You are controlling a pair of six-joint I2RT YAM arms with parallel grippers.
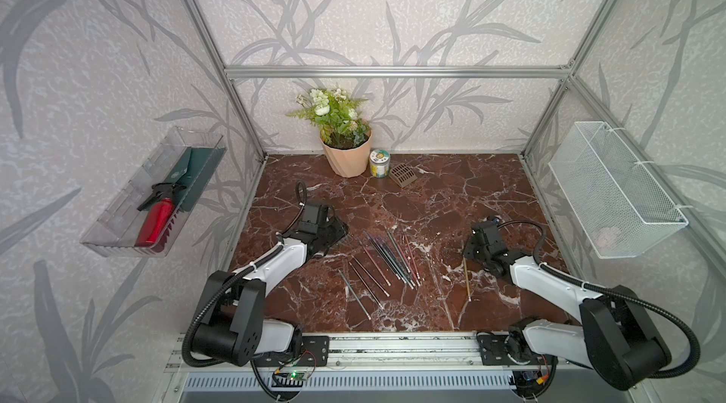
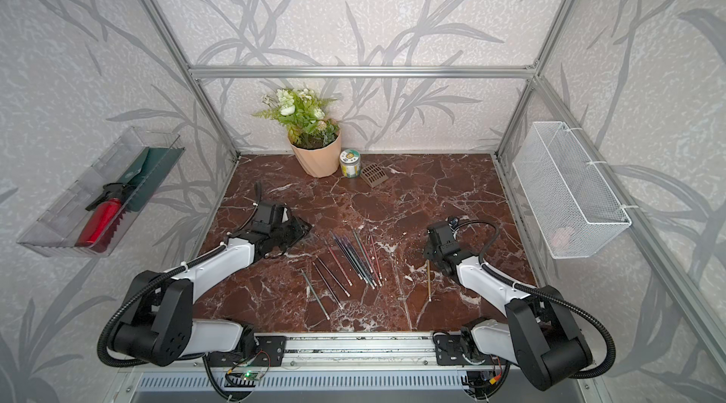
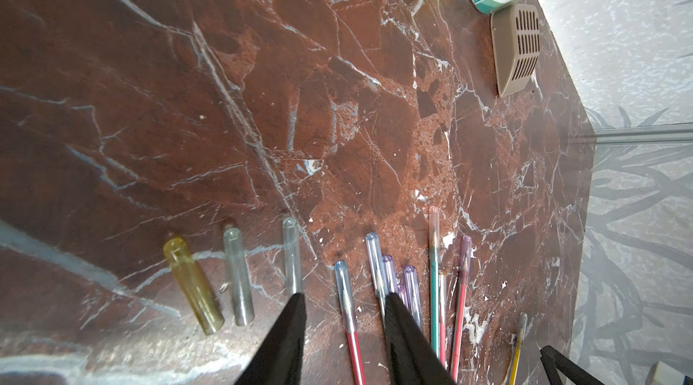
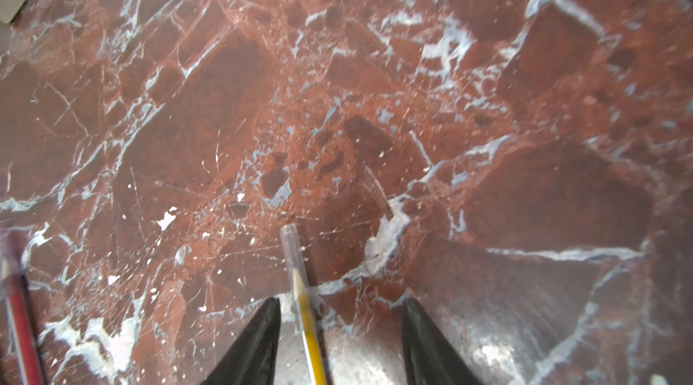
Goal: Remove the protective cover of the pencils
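Note:
Capped pencils [image 1: 389,259] lie grouped on the dark marble table [image 1: 484,183]. In the left wrist view, several show clear or tinted caps, and a yellow cap [image 3: 192,284] lies apart beside two pale ones [image 3: 238,276]. My left gripper hangs over the left end of the group, fingers apart, a red pencil with a clear cap seen between them. My right gripper is open at the right, above a lone yellow pencil [image 4: 306,320] with a clear cap, which lies between its fingertips in the right wrist view.
A plant pot [image 1: 344,157], a can [image 1: 379,165] and a slotted holder [image 1: 403,176] stand at the back. A basket of tools [image 1: 113,240] hangs at left, a white mesh basket [image 1: 605,183] at right. The table's back half is mostly clear.

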